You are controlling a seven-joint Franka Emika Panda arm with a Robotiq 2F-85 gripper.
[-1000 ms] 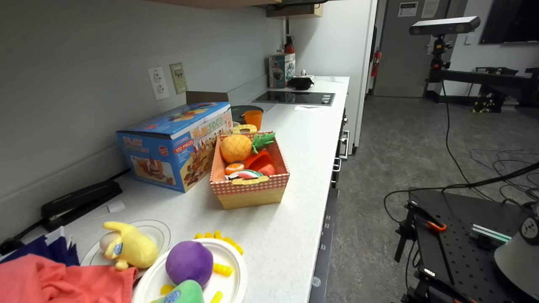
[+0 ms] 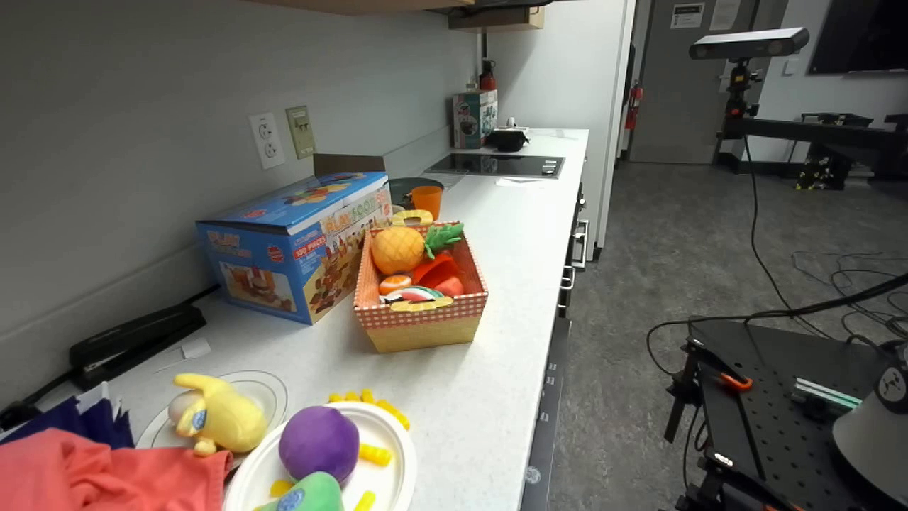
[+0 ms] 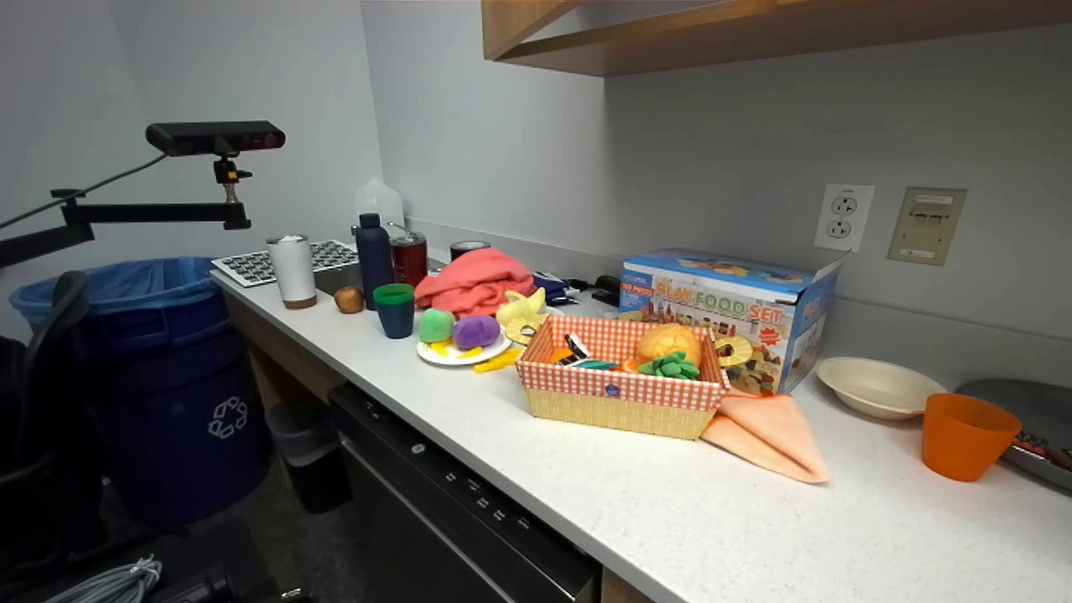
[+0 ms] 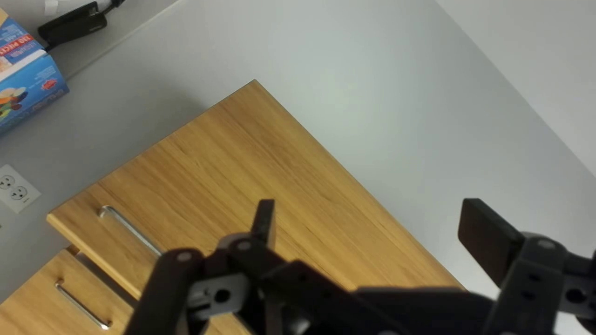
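Observation:
In the wrist view my gripper is open, its two dark fingers wide apart and nothing between them. Behind it lie the wooden cabinet [image 4: 290,184] and bare wall, so it faces away from the countertop items. Neither exterior view shows the gripper. On the counter, a red-checked basket [image 3: 613,412] holds a toy pineapple [image 2: 398,250] and other toy food. A white plate [image 2: 400,460] carries a purple plush [image 2: 319,443], a green plush [image 2: 311,494] and yellow pieces. A yellow plush [image 2: 225,416] rests beside that plate.
A blue play food box [image 2: 289,243] stands against the wall beside the basket. Red cloth [image 3: 482,283], a green-blue cup [image 3: 394,313], a tumbler [image 3: 292,271] and an orange cup [image 3: 966,437] are also on the counter. Its front strip [image 3: 643,502] is clear.

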